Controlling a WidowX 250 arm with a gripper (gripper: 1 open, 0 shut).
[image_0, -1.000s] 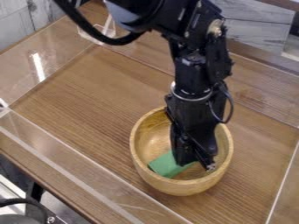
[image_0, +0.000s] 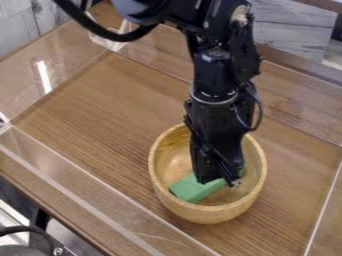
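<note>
A tan oval bowl (image_0: 177, 206) sits on the wooden table, right of centre and toward the front, with a green block (image_0: 190, 189) lying inside it. My black gripper (image_0: 217, 172) reaches down from above into the bowl, its tip over the green block. It looks shut; whether anything is between its fingertips is hard to see, and part of the block is hidden behind it.
The wooden table (image_0: 94, 120) is clear to the left and behind the bowl, with clear edge strips along the left and right. Dark cables lie past the front left edge.
The gripper has shifted slightly within the bowl, and the green block now shows farther toward the back right, under the fingertips.
</note>
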